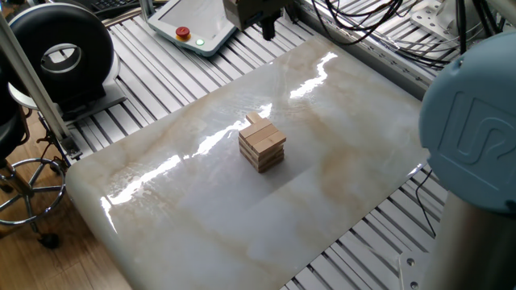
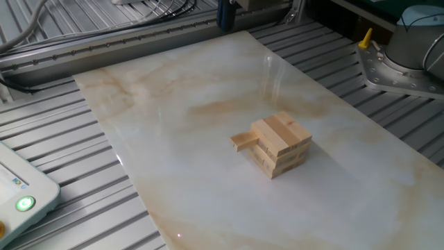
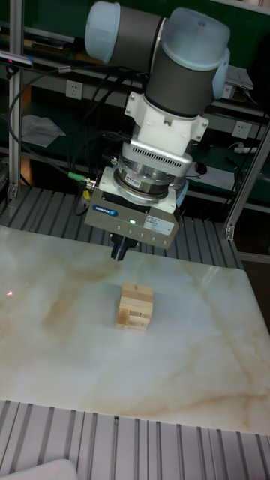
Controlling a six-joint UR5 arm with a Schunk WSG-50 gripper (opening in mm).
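A compact stack of light wooden blocks (image 1: 262, 144) stands upright near the middle of the marbled board. In exterior view 2, one block (image 2: 241, 141) sticks out of the stack's side below the top layer, pointing left. The top layer (image 2: 281, 132) looks flat and even. My gripper (image 3: 120, 248) hangs above the board, apart from the stack and behind it in exterior view 3. Its dark fingers appear close together, but whether any gap lies between them is unclear. Only the lower part of the gripper (image 1: 268, 34) shows at the top of exterior view 1.
Around the stack the glossy board (image 1: 201, 217) is bare. A teach pendant with a red stop button (image 1: 184, 33) lies on the slatted table. Cables (image 1: 363, 24) run along the rail at the back, and a blue arm joint (image 1: 472, 121) fills the right side.
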